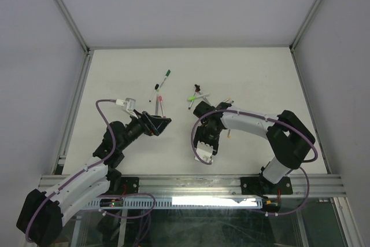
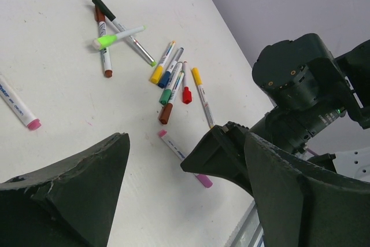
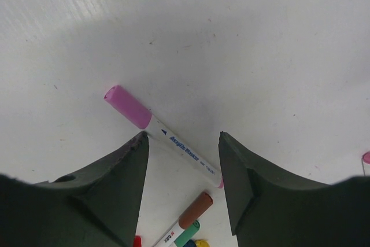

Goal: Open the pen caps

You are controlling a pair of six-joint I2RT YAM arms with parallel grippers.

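Observation:
A magenta-capped pen (image 3: 180,143) lies on the table under my right gripper. Its cap (image 3: 128,106) points away from the fingers, and the barrel crosses below the gap between them. Both right fingers are apart, with nothing held. From the left wrist view the same pen (image 2: 177,149) is partly covered by the right gripper's fingers. My left gripper is parted and empty, over bare table in the left half. A pink-ended pen (image 2: 19,103) lies at the left edge of that view.
Several capped pens, with brown (image 2: 166,113), green, blue, yellow and red (image 2: 187,95) caps, lie clustered near the right gripper. A lime pen (image 2: 118,37) rests across a brown and a black one. More pens (image 1: 164,79) lie at the back left.

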